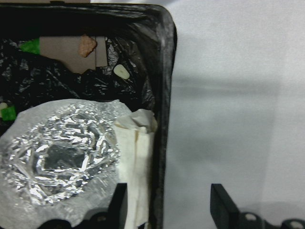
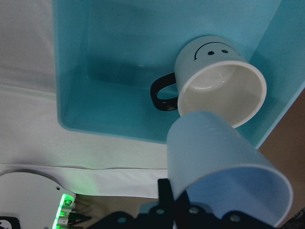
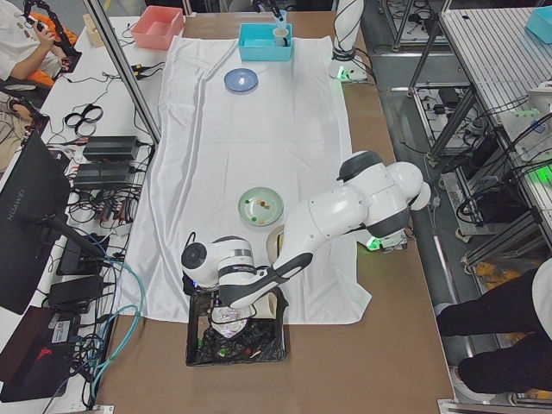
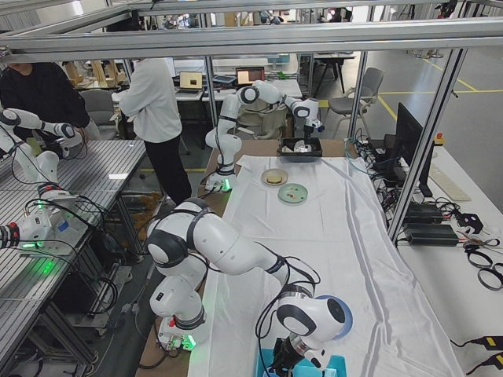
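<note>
In the right wrist view my right gripper is shut on a pale blue cup (image 2: 214,143), held over a blue bin (image 2: 119,114). A white mug (image 2: 193,55) with a smiling face and black handle lies in that bin. My left gripper is open above the edge of a black bin (image 1: 164,95) lined with a plastic bag. Inside are a crumpled foil-like wrapper (image 1: 62,148), a cream folded item (image 1: 133,167) and small scraps.
A green plate (image 3: 260,206) with bits on it, a cream plate behind the left arm and a blue plate (image 3: 241,80) rest on the white cloth (image 3: 216,147). A pink bin (image 3: 157,28) stands at the far left.
</note>
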